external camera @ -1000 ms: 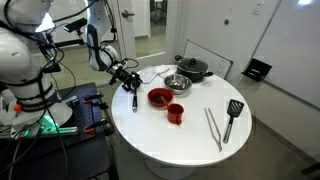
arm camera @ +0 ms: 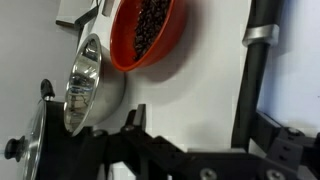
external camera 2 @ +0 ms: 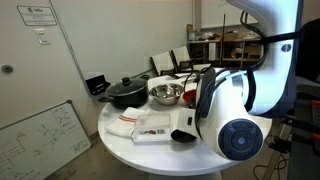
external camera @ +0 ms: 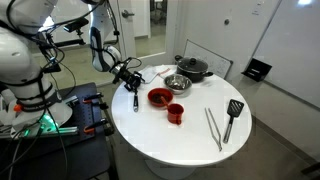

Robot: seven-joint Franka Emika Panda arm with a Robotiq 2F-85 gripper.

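My gripper (external camera: pixel 132 86) is low over the left side of the round white table. In the wrist view its fingers stand apart, with bare white tabletop between the fingers. A long black handle with a silver band (arm camera: pixel 262 35) runs down toward the right finger; whether they touch I cannot tell. Exterior view 1 shows the black handle (external camera: pixel 136 103) on the table just in front of the gripper. Close by is a red bowl (arm camera: pixel 126 42) holding dark brown bits. In exterior view 2 the white arm (external camera 2: pixel 222 110) covers much of the near table, and the fingertips cannot be made out.
A metal bowl (arm camera: pixel 92 88) and a lidded black pot (external camera: pixel 193 68) stand toward the back. A red cup (external camera: pixel 175 114), tongs (external camera: pixel 213 128) and a black spatula (external camera: pixel 233 118) occupy the middle and right. White cloth (external camera 2: pixel 125 122) and a clear box (external camera 2: pixel 154 128) lie near the arm. The front is clear.
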